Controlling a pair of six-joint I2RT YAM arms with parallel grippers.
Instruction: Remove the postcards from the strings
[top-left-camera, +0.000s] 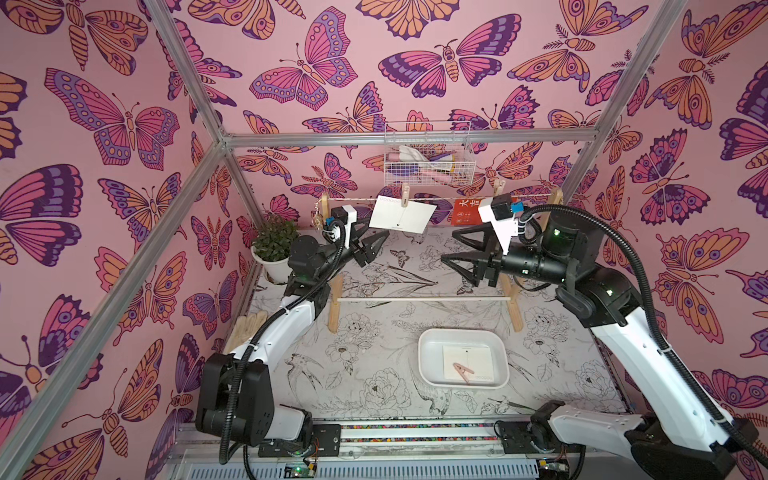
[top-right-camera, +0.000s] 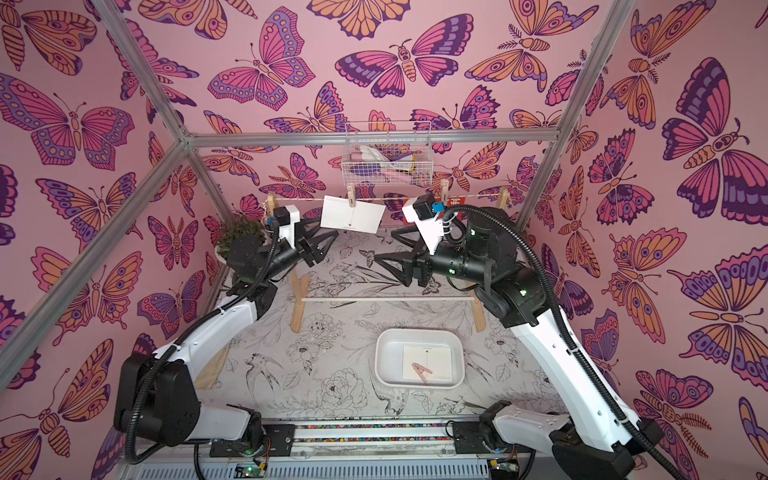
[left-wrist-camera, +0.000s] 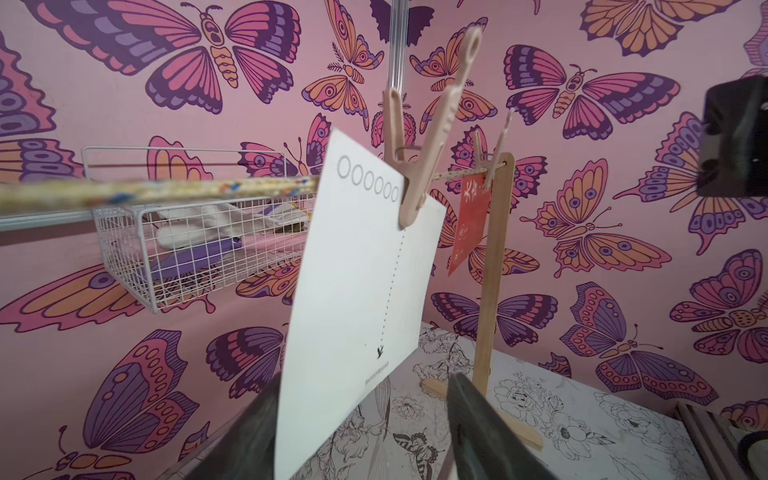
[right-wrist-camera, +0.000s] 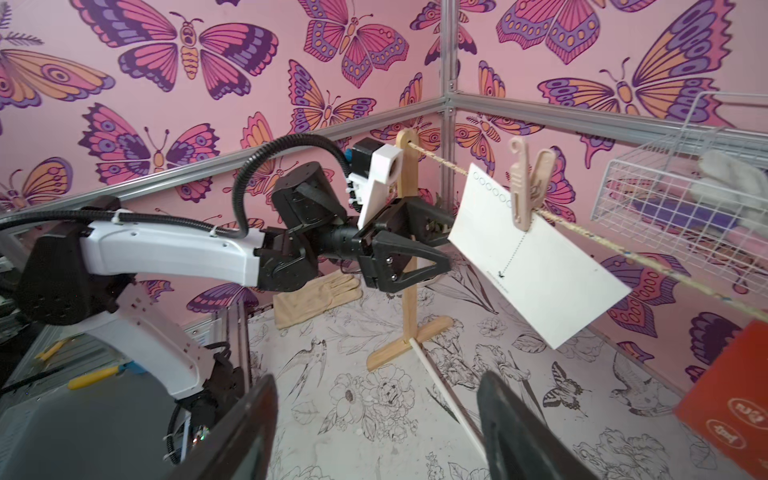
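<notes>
A white postcard (top-left-camera: 398, 214) hangs from the string (right-wrist-camera: 652, 264), held by a wooden clothespin (left-wrist-camera: 428, 136). My left gripper (top-left-camera: 381, 243) is partly open at the card's left edge; in the left wrist view the card's lower part shows between its blurred fingers. Whether they touch it I cannot tell. A red postcard (top-left-camera: 466, 212) hangs farther right under another clothespin, partly hidden by the right arm in the top views. My right gripper (top-left-camera: 449, 245) stands open and empty in front of the string, below and between the two cards.
On the table a white tray (top-left-camera: 422, 364) holds a pale card (top-left-camera: 480, 358) with a pink clothespin (top-left-camera: 461, 370) on it. A wire basket (top-left-camera: 428, 172) hangs behind the string. Wooden posts (right-wrist-camera: 409, 296) and a low crossbar support the line; a plant (top-left-camera: 276, 236) stands left.
</notes>
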